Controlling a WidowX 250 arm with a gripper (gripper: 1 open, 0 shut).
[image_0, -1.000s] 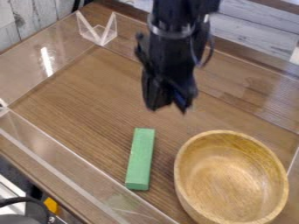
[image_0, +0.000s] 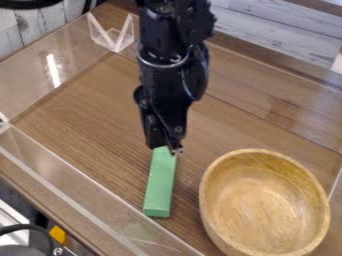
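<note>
My black gripper (image_0: 163, 135) is low over the wooden table, its tips at the upper end of a green rectangular block (image_0: 159, 192), which lies lengthwise near the front; whether they touch it cannot be told. The gripper looks shut, with nothing visible between its fingers. A round wooden bowl (image_0: 262, 205) sits to the right of the block.
A clear plastic wall (image_0: 80, 208) runs along the left and front edge. A clear plastic V-shaped piece (image_0: 115, 32) stands at the back left. The middle and back right of the table (image_0: 261, 100) are clear.
My gripper has come down and toward the front, to the green block's upper end. The block and bowl have not moved.
</note>
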